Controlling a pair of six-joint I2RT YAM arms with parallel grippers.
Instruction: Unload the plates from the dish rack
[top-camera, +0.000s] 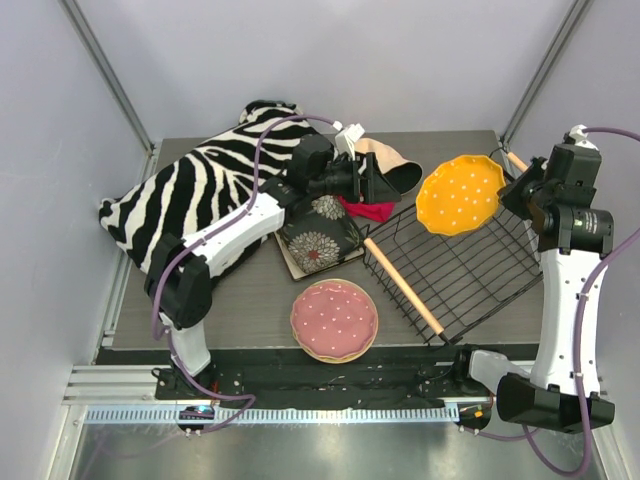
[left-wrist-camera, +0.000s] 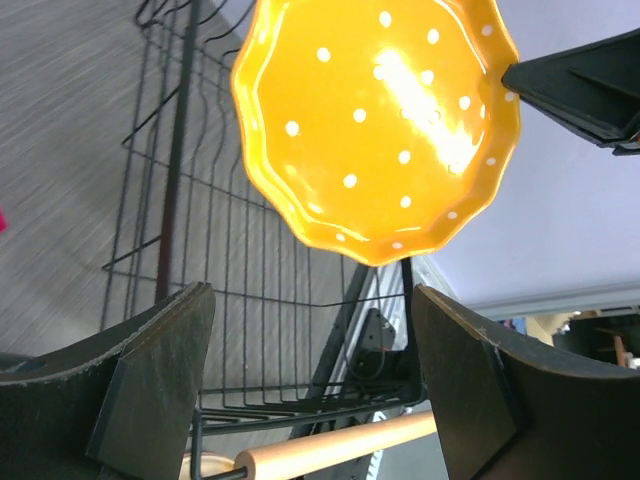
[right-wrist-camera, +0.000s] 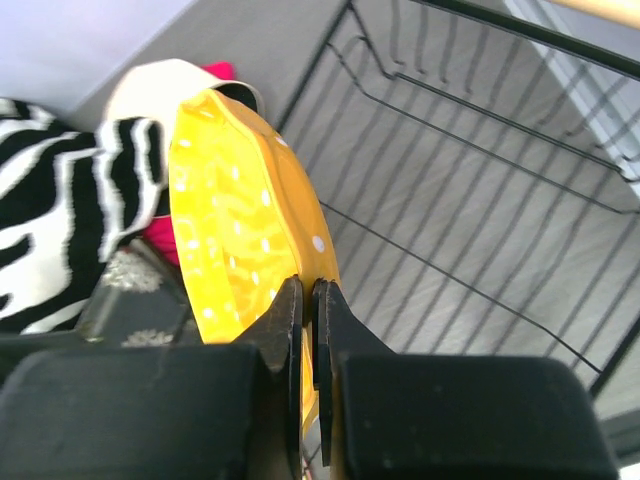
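Note:
A yellow scalloped plate with white dots (top-camera: 460, 195) (left-wrist-camera: 375, 120) (right-wrist-camera: 240, 220) is held up over the wire dish rack (top-camera: 450, 280) by my right gripper (top-camera: 508, 194), which is shut on its edge. My left gripper (top-camera: 380, 182) hangs open near the rack's left side, left of the plate, with nothing between its fingers. A pink dotted plate (top-camera: 334, 320) lies on the table below and left of the rack.
A zebra-striped cloth (top-camera: 170, 210) covers the left of the table. A dark floral item (top-camera: 315, 245), a red cloth (top-camera: 372, 212) and a beige-and-black item (top-camera: 395, 160) lie left of the rack.

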